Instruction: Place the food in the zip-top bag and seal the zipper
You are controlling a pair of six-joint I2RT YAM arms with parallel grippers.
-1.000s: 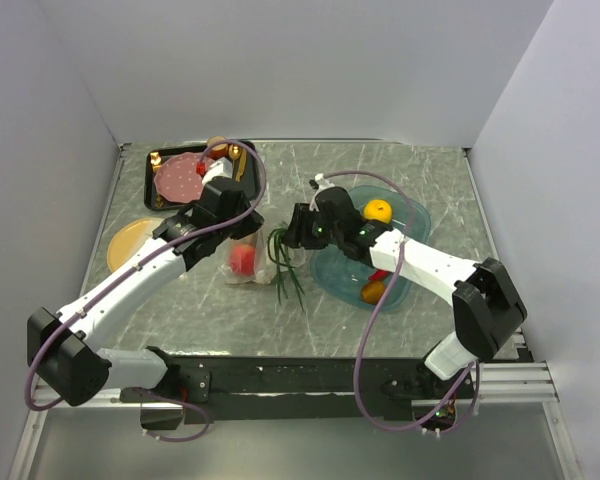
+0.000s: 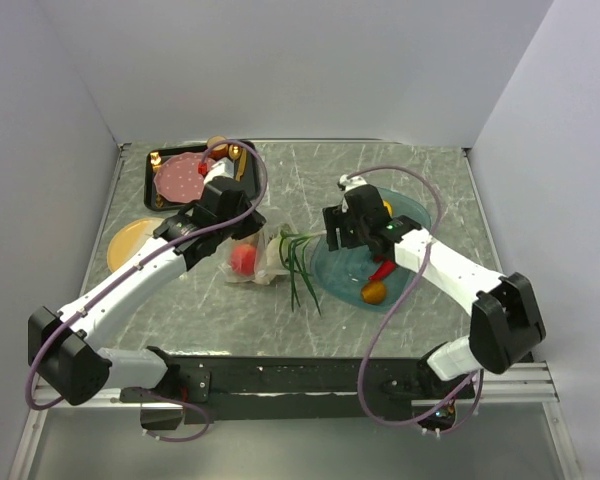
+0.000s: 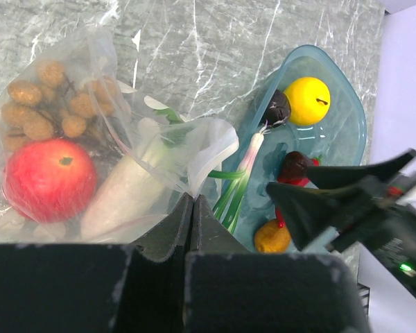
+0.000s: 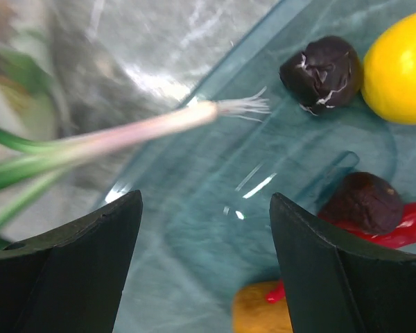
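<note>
The clear zip bag (image 3: 118, 55) holds a tomato (image 3: 50, 180), several brown lumps (image 3: 35, 111) and a long pale vegetable (image 3: 125, 198). My left gripper is shut on the bag's rim. Outside the bag's mouth lies the green onion (image 3: 244, 173), its pale root end over the blue bin's (image 2: 332, 298) edge and its green leaves (image 2: 294, 275) hanging down beside the bag. Standing open over the bin, my right gripper has nothing between its fingers; the onion is to its left in the right wrist view.
In the bin are a yellow fruit (image 3: 307, 100), dark round pieces (image 3: 277, 109), a red pepper (image 2: 383, 270) and an orange-brown fruit (image 2: 374, 292). At the back left stands a black tray (image 2: 148, 190); a yellow plate (image 2: 120, 245) lies left. The front counter is clear.
My right gripper has moved right, away from the bag and the onion, to over the bin. The onion has shifted slightly right, its root end now over the bin's edge. The left arm has stayed put.
</note>
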